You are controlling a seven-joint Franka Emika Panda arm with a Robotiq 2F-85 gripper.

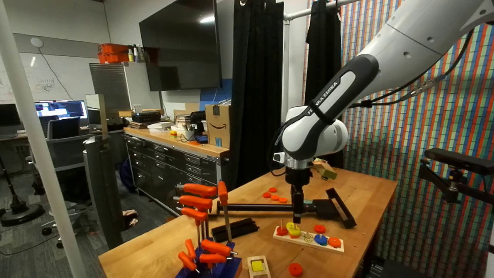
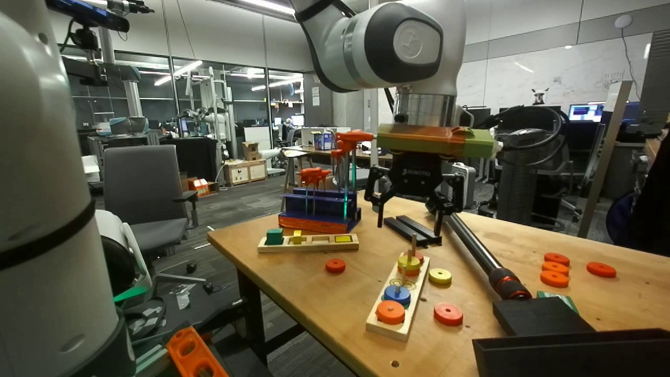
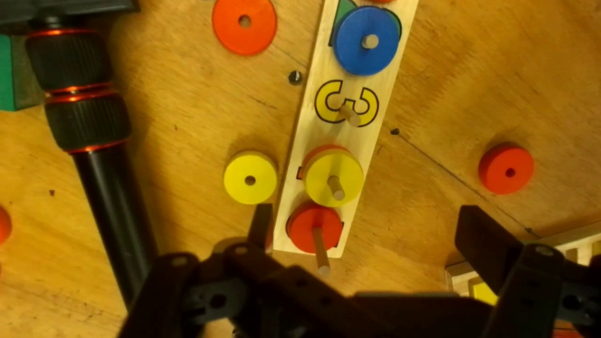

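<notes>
A wooden peg board (image 3: pixel 309 124) lies on the table with upright pegs. In the wrist view its end peg carries a red disc (image 3: pixel 314 227); beside that, a yellow disc (image 3: pixel 333 177) sits over an orange one. The peg at the printed 3 (image 3: pixel 350 115) is bare, and a blue disc (image 3: pixel 366 40) fills the one past it. Loose on the table are a yellow disc (image 3: pixel 250 177) and an orange disc (image 3: pixel 244 26) on one side, and a red disc (image 3: pixel 506 168) on the other. Above the board my gripper (image 2: pixel 409 226) hangs open, nothing between its fingers.
A black pole (image 2: pixel 475 246) runs past the board, near black trays (image 2: pixel 414 230). The orange-handled tool rack (image 2: pixel 320 210) and a wooden shape tray (image 2: pixel 308 244) stand on the other side. Several orange discs (image 2: pixel 555 278) lie beyond the pole.
</notes>
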